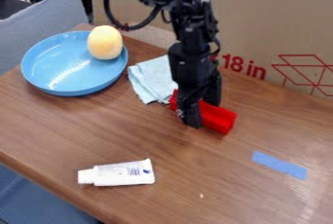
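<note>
My black gripper (196,111) is low at a red block (219,117), its fingers down around the block's middle. Whether they touch it or how far they are open is hard to tell. A folded light-blue cloth (151,79) lies just behind and left of the block, partly hidden by the arm.
A blue plate (58,72) and a yellow egg-shaped object (105,43) stand at the back left. A white tube (116,173) lies at the front left, a blue strip (278,165) at the right. A cardboard box (267,43) lines the back. The front middle is clear.
</note>
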